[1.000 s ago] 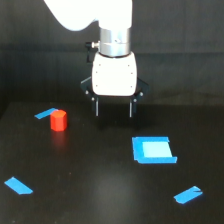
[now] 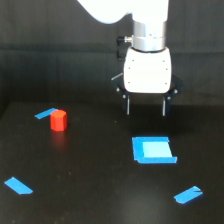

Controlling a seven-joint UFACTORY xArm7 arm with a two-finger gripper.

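A small red block (image 2: 58,121) stands on the dark table at the left, apart from everything else. To the right of the middle, blue tape frames a pale square (image 2: 156,149) on the tabletop. My gripper (image 2: 146,106) hangs behind and above this square, pointing down. Its two dark fingers are spread wide, and nothing shows between them. The red block lies well to the left of the gripper.
Short strips of blue tape mark the table at the left front (image 2: 18,186), at the right front (image 2: 188,195) and behind the red block (image 2: 44,114). Otherwise the dark tabletop (image 2: 100,175) is bare.
The arm and its open gripper have shifted to the right and slightly up in the view. Block, square and tape strips are where they were.
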